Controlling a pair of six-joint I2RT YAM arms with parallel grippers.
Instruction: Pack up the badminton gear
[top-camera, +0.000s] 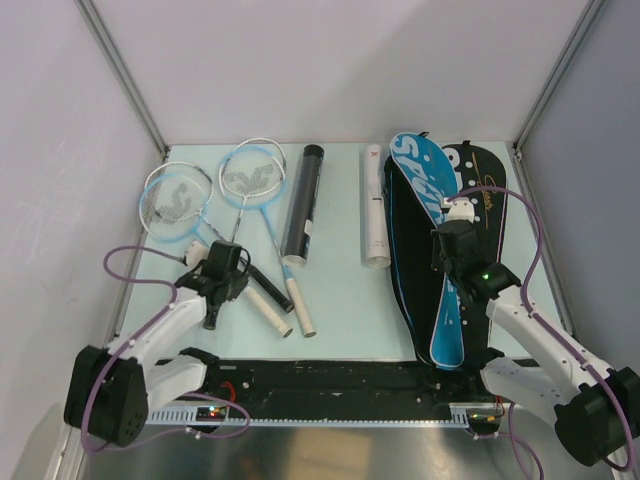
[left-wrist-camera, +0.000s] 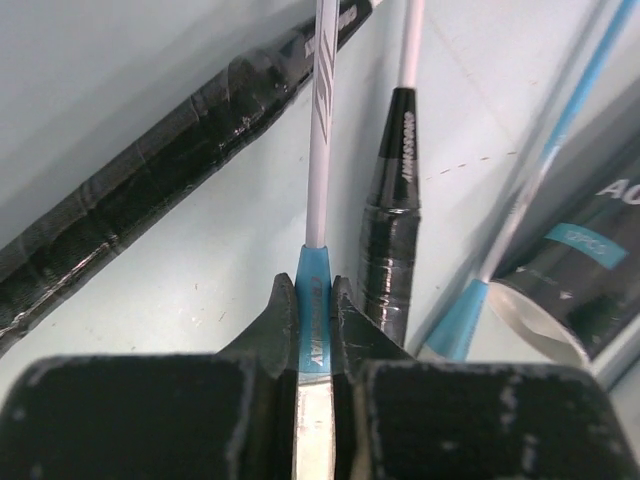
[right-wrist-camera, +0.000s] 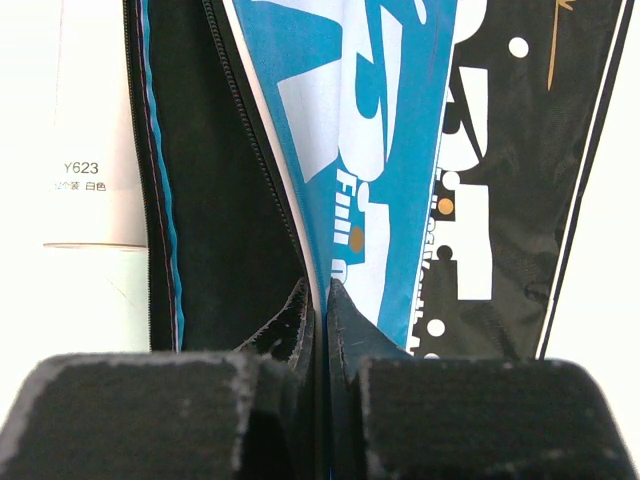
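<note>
My left gripper is shut on the light-blue cone of a racket (left-wrist-camera: 318, 150) with a pale shaft; its beige handle (top-camera: 268, 313) extends toward the table's front. One black-handled racket (left-wrist-camera: 150, 160) lies left of it, another black handle (left-wrist-camera: 390, 220) right of it. Another racket (top-camera: 299, 305) has a blue shaft and beige handle. The racket heads (top-camera: 252, 172) lie at the back left. At the right, my right gripper is shut on the edge of the blue flap (right-wrist-camera: 370, 130) of an open black bag (right-wrist-camera: 210, 200), hollow inside.
A black tube (top-camera: 304, 205) and a white tube (top-camera: 375, 205) lie between the rackets and the bag. A black panel (top-camera: 480, 180) with white print lies beside the flap. The table's front middle is clear.
</note>
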